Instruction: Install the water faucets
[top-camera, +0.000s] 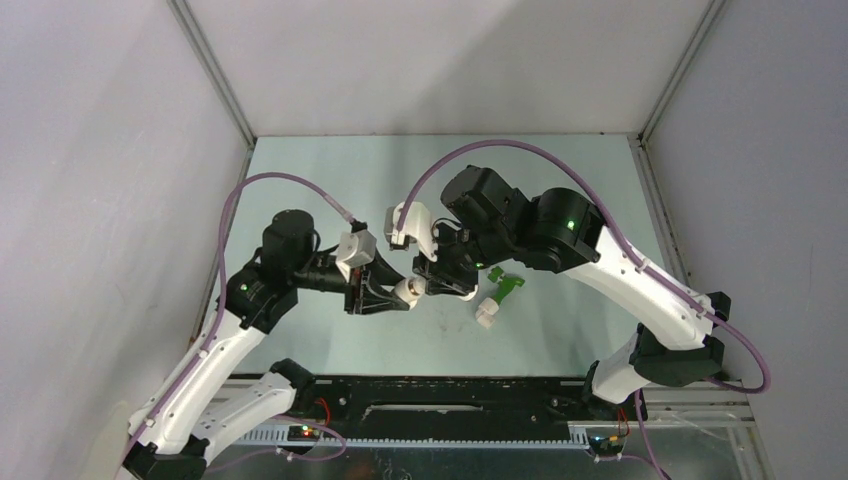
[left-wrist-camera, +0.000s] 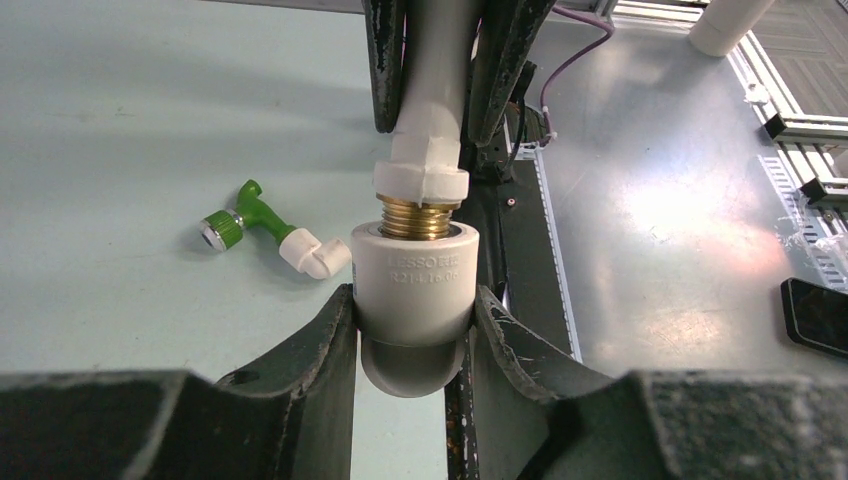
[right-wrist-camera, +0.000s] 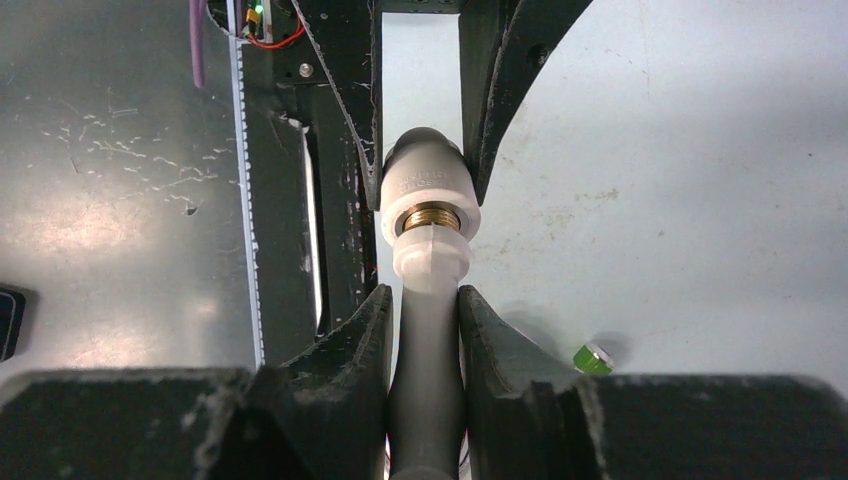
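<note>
A white elbow fitting (left-wrist-camera: 415, 280) is clamped between the fingertips of my left gripper (top-camera: 401, 293). In the left wrist view, a white pipe (left-wrist-camera: 428, 150) with a brass threaded end (left-wrist-camera: 418, 218) stands in line with the fitting's mouth. Part of the thread is inside, and several turns still show. My right gripper surrounds the pipe with its fingers part open; a thin gap shows along one side near the tips. Much of the pipe is hidden by the right fingers in the top view.
A green valve (left-wrist-camera: 262, 217) with a white elbow (left-wrist-camera: 313, 254) attached lies on the pale table (top-camera: 330, 340), below and right of the joined grippers. A dark rail (top-camera: 430, 410) runs along the front edge. The table's back is clear.
</note>
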